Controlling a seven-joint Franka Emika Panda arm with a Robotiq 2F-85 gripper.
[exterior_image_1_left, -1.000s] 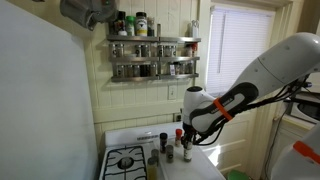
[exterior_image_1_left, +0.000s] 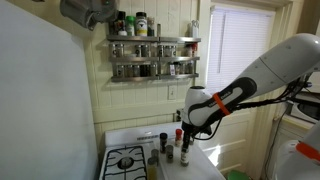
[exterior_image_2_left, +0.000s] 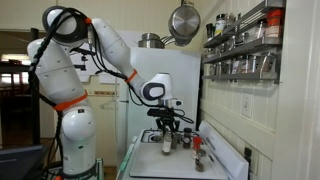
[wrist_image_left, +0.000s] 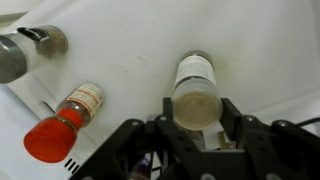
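In the wrist view a small bottle (wrist_image_left: 197, 75) with a pale round cap and a white label stands below my gripper. The black fingers (wrist_image_left: 232, 122) are closed in on either side of its cap. From the side, the gripper (exterior_image_1_left: 185, 149) is low over the white counter, and the bottle (exterior_image_1_left: 185, 158) shows just under the fingertips. Exterior view 2 has the same bottle (exterior_image_2_left: 167, 146) beneath the gripper (exterior_image_2_left: 167, 132). Whether its base touches the counter is hard to tell.
A red-capped jar (wrist_image_left: 62, 125) and a glass jar (wrist_image_left: 35, 50) lie left of the gripper in the wrist view. Several jars stand between the gripper and the stove (exterior_image_1_left: 125, 162). Spice shelves (exterior_image_1_left: 153, 60) hang on the back wall. Bare counter (exterior_image_1_left: 225, 150) lies to the right.
The gripper and the bottle have shifted slightly to the left in exterior view 1. The other jars have not moved.
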